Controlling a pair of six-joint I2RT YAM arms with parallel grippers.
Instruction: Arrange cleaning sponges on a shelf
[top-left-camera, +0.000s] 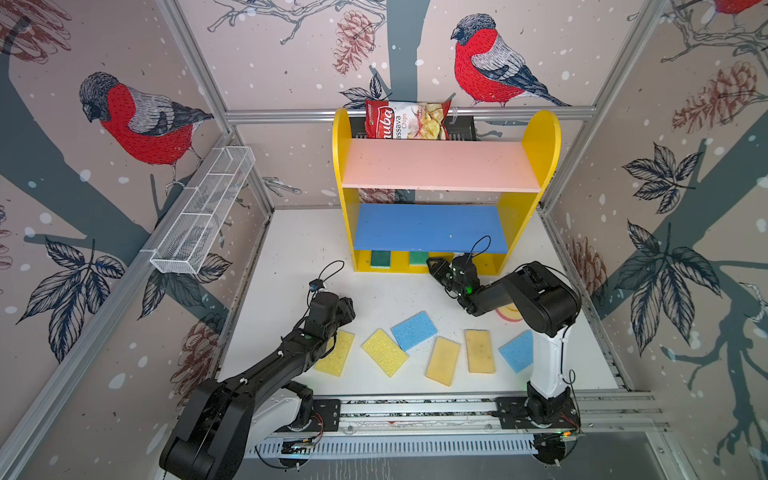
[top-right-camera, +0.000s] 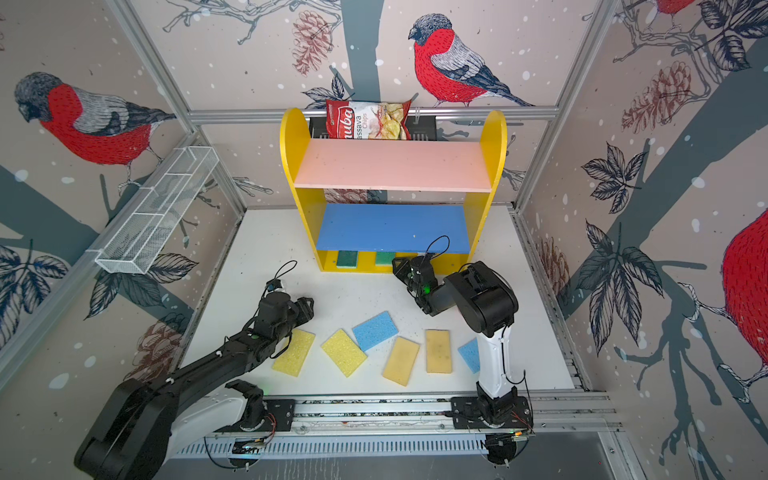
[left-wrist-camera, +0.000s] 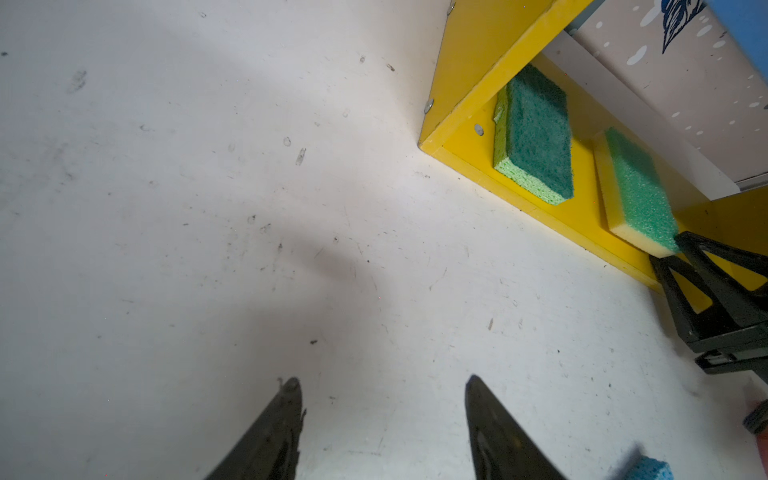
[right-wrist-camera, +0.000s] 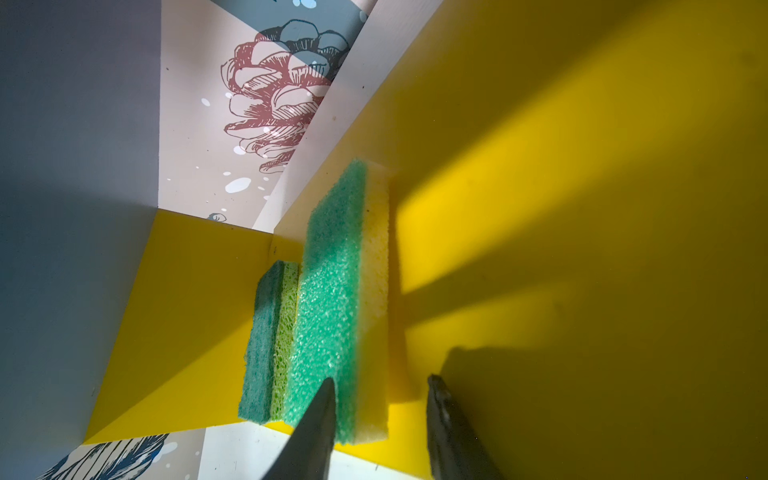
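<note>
On the yellow bottom board of the shelf (top-left-camera: 424, 228) lie two green-topped sponges. The darker one (left-wrist-camera: 536, 128) rests near the left side wall; the brighter one (right-wrist-camera: 328, 296) lies further right, scourer side up. My right gripper is at the front end of this brighter sponge, its fingers apart. One finger overlaps the sponge's edge in the right wrist view, and a gap shows between the sponge and the other finger. Over bare table at the left, my left gripper stands open and empty.
Along the table's front lie yellow sponges (top-left-camera: 385, 352), a blue sponge (top-left-camera: 414, 330), tan-topped sponges (top-left-camera: 480, 351) and another blue sponge (top-left-camera: 517, 351) at right. The blue middle board (top-left-camera: 432, 226) overhangs the bottom level. A wire basket (top-left-camera: 204, 212) hangs on the left wall.
</note>
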